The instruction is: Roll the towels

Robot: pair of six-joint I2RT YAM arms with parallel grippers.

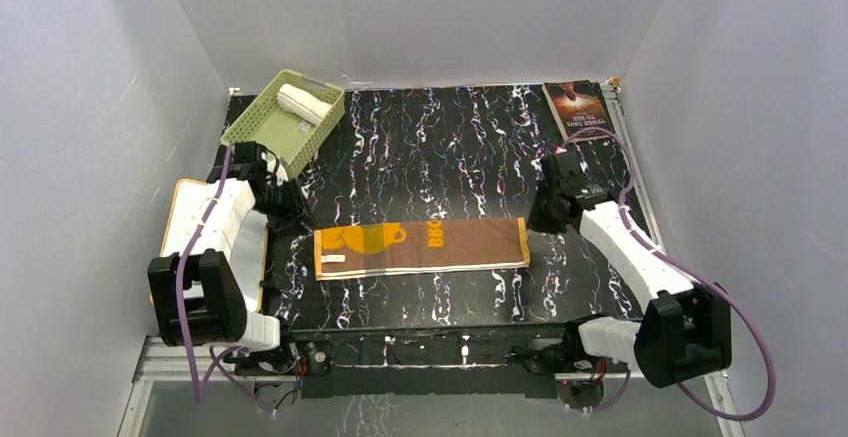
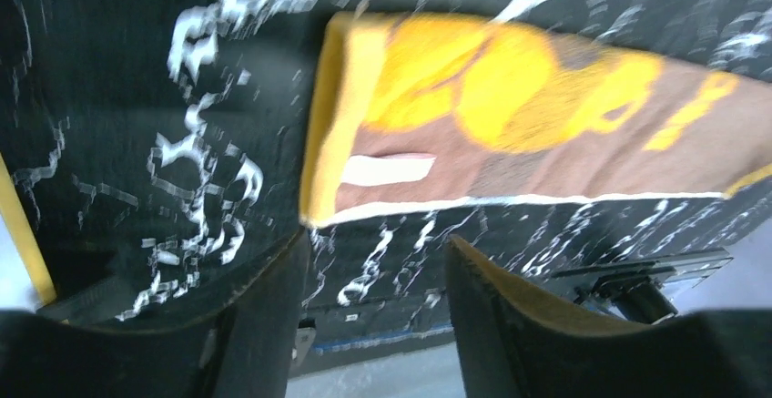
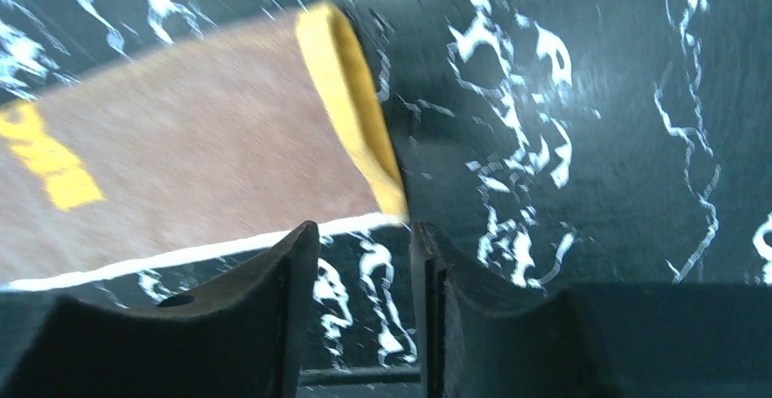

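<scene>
A brown towel (image 1: 460, 242) with yellow ends, a yellow teapot print and lettering lies folded into a long flat strip across the black marbled table. In the left wrist view the towel's left end (image 2: 346, 125) shows its layered edge and white label. My left gripper is part open beyond that end, its fingers apart with only table between them. The right wrist view has the towel's right end (image 3: 350, 116) just ahead of my right gripper. That gripper also stands part open, the towel's front corner beyond its tips and nothing gripped.
A green basket (image 1: 327, 135) with a white rolled towel (image 1: 303, 104) in it stands at the back left. Books (image 1: 578, 109) lie at the back right. A white board (image 1: 190, 215) rests under the left arm. Table behind the towel is otherwise clear.
</scene>
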